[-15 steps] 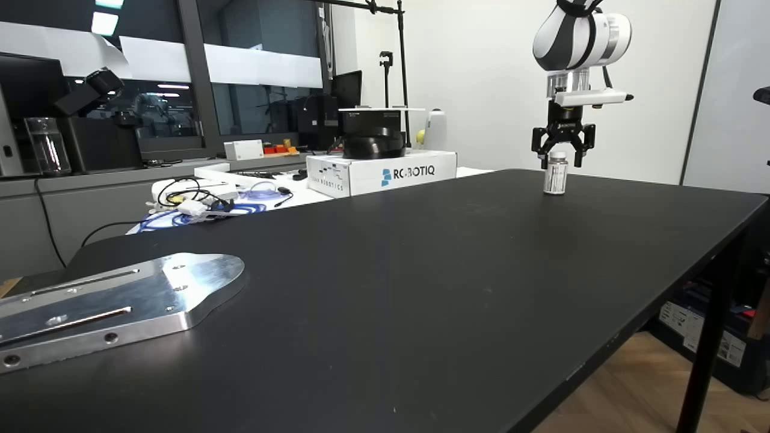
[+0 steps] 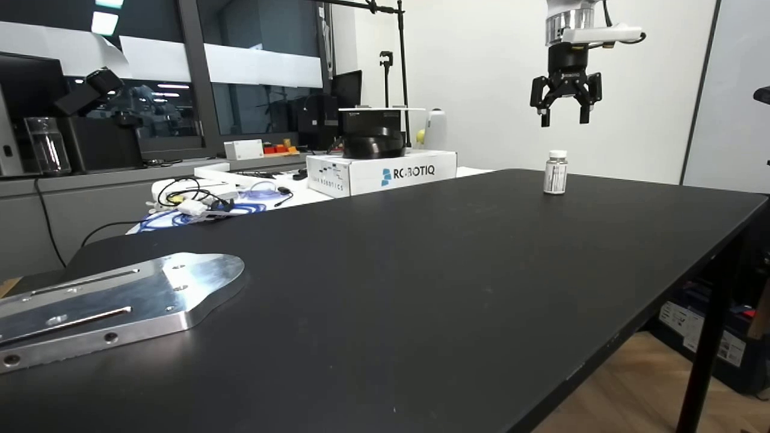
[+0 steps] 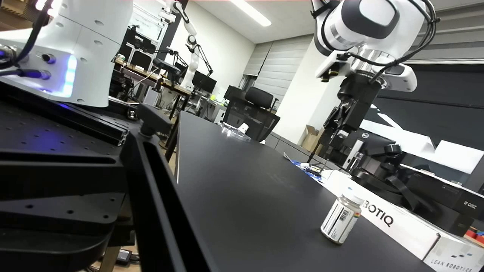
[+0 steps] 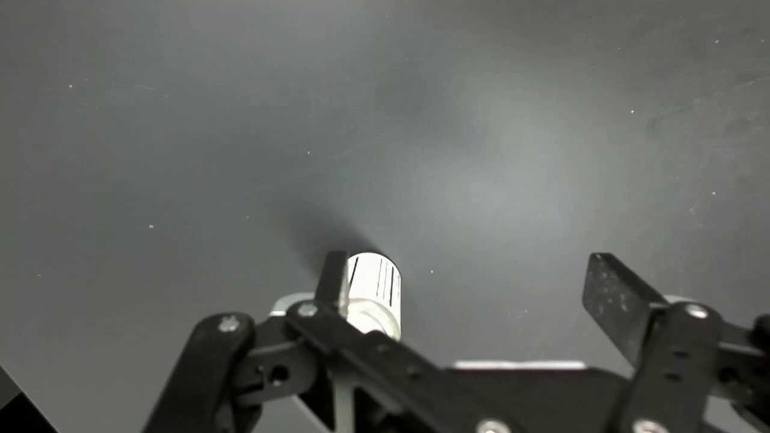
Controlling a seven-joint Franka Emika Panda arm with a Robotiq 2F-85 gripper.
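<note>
A small bottle [image 2: 556, 175] with a white cap and a printed white label stands upright near the far end of the black table. Above it and clear of its cap hangs my gripper [image 2: 565, 121], pointing down and open with nothing between its fingers. The second exterior view shows the bottle [image 3: 341, 219] close to the table's edge, the gripper raised well over the surface. In the wrist view the bottle [image 4: 376, 285] appears beyond the left finger, partly covered by it, while bare table fills the space between the fingertips.
A bright metal plate [image 2: 123, 299] lies at the table's near left. Beyond the table's edge are a white Robotiq box [image 2: 390, 175] and a heap of cables [image 2: 206, 204]. The middle of the black table [image 2: 404, 288] is clear.
My gripper has risen from around the bottle's cap to well above it, shifting slightly right in the first exterior view. The bottle stays standing in the same spot.
</note>
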